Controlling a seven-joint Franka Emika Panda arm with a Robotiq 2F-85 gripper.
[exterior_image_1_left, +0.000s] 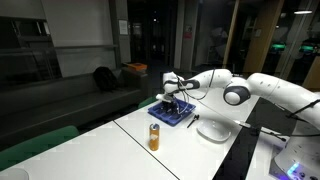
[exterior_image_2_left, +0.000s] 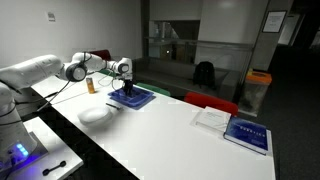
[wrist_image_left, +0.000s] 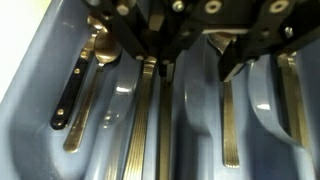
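Note:
My gripper is down in the blue cutlery tray (exterior_image_1_left: 182, 107), at its far left part in exterior view 1. In the wrist view its dark fingers reach down from the top, close over metal handles. Two long handles (wrist_image_left: 150, 125) lie side by side under the left finger, and another silver handle (wrist_image_left: 230, 125) runs below the right one. The fingertips' contact is too dark to make out, so what is between them cannot be told. From exterior view 2 the gripper (exterior_image_2_left: 127, 84) shows only as a small dark shape at the tray (exterior_image_2_left: 143, 97).
A black-handled utensil (wrist_image_left: 70, 95) and a spoon (wrist_image_left: 98, 85) lie in the tray's left compartment. Raised dividers separate the compartments. On the table stand a white plate (exterior_image_1_left: 213, 129), a dark utensil (exterior_image_1_left: 192, 120) and an orange bottle (exterior_image_1_left: 154, 138). Bare tabletop extends left of the bottle.

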